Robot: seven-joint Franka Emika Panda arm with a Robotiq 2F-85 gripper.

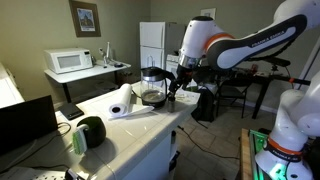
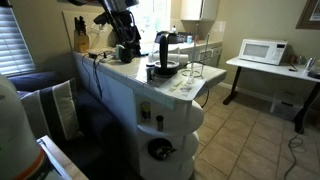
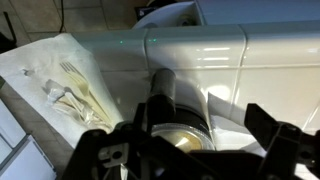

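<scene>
In the wrist view, a small dark container stands on the white tiled counter (image 3: 215, 62) beside a round glass pot with a brownish inside. My gripper is open, its dark fingers seen on either side of the container. From the side, the gripper (image 1: 181, 77) hangs above the counter, and a small dark container (image 1: 171, 103) rests below it, apart from the fingers. In the other exterior view the gripper (image 2: 128, 48) shows at the upper left, partly lost against dark items.
Light-coloured forks (image 3: 85, 88) lie on a white paper towel (image 3: 42, 60) beside the container. A paper towel roll (image 1: 120, 103) and a glass-lidded pot (image 1: 153, 93) share the counter. A dark green pot (image 1: 92, 130) stands nearer. The floor (image 1: 215, 145) drops away beyond the counter edge.
</scene>
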